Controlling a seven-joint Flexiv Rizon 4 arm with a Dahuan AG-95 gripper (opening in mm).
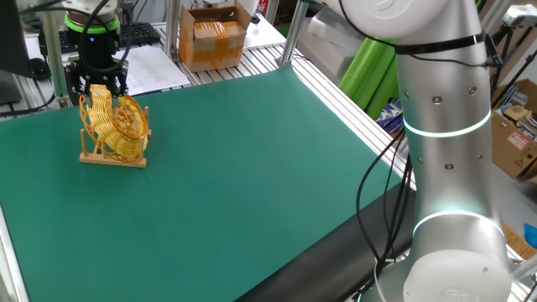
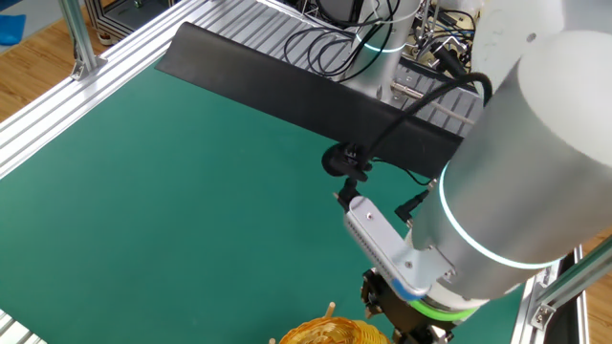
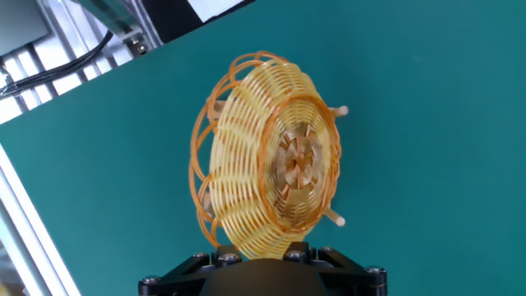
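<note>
A yellow woven basket [image 1: 113, 126] with an orange looped rim stands tipped on its side in a small wooden rack [image 1: 113, 159], near the far left of the green table. My gripper [image 1: 101, 91] is right at the basket's upper edge, pointing down. In the wrist view the basket [image 3: 271, 160] shows its round base to the right and its looped rim to the left. There the gripper's black fingers [image 3: 300, 253] overlap the basket's lower edge, and their tips are hidden. Whether they grip the wall does not show. Exterior view 2 catches only the basket's top [image 2: 335, 332].
Most of the green table [image 1: 235, 176] is bare. A metal post [image 1: 57, 63] rises at the back left, close to the gripper. Behind the table's far edge are a cardboard box [image 1: 212, 38] and papers [image 1: 155, 69]. A black strip [image 2: 306, 105] borders the robot's side.
</note>
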